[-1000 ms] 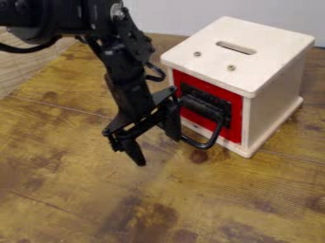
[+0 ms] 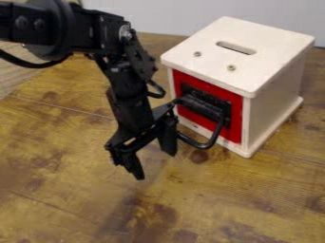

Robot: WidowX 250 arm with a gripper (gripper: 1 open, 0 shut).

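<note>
My black gripper (image 2: 152, 158) hangs low over the wooden floor, its fingers open and spread downward, with nothing seen between them. Just right of it stands a white box (image 2: 272, 112) with a red front panel (image 2: 195, 85) and a black handle bar (image 2: 219, 133) sticking out from that front toward the gripper. Whether the gripper's right finger touches the handle I cannot tell.
The box top has a slot and two small knobs. Bare wooden boards (image 2: 76, 190) fill the front and left. A pale wall runs along the back.
The arm and gripper have moved slightly down toward the front of the view. The box has not visibly moved.
</note>
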